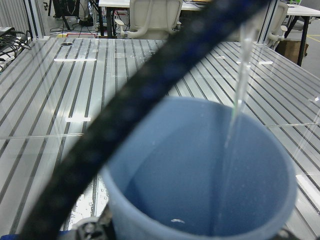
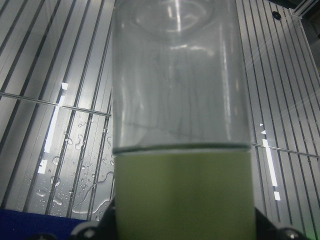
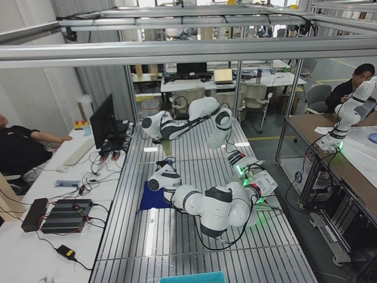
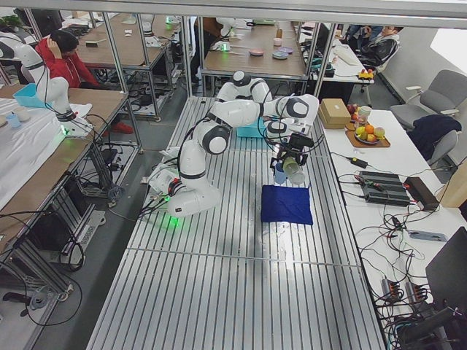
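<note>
A glass (image 2: 181, 85) with an olive-green band (image 2: 184, 195) fills the middle of the right wrist view; my right gripper is shut on it, its fingers mostly hidden. A blue cup (image 1: 200, 170) sits in my left gripper in the left wrist view, with an out-of-focus black strand crossing in front of it. In the camera right view the blue cup (image 4: 279, 175) and the green-banded glass (image 4: 293, 169) are close together above the table, near a dark blue cloth (image 4: 286, 205).
A cyan bin (image 3: 192, 277) stands at the near end of the slatted table (image 4: 204, 292). Water drops (image 2: 80, 155) lie on the slats beside the cloth. Much of the table is clear. Side desks hold electronics, cables and fruit.
</note>
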